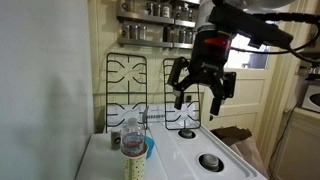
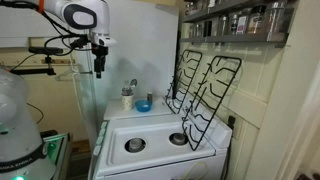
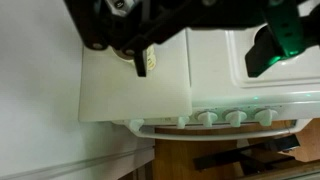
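My gripper (image 1: 197, 104) hangs in the air above the white stove (image 1: 195, 150), open, with nothing between its fingers. From the side, in exterior view 2, the gripper (image 2: 98, 67) appears high at the left, well above the counter. A patterned cream container (image 1: 134, 167) with a clear item (image 1: 133, 138) at its top stands at the counter's near side. Just behind it is a blue bowl (image 1: 149, 147), partly hidden. The wrist view looks down past dark, blurred fingers (image 3: 141, 62) onto the counter edge and stove knobs (image 3: 235, 117).
Two black grates (image 2: 215, 85) lean upright against the back wall, over the stove. Shelves (image 2: 232, 30) with several jars hang above them. The bare burner (image 2: 135, 145) area is clear. A brown paper bag (image 1: 238, 142) lies right of the stove.
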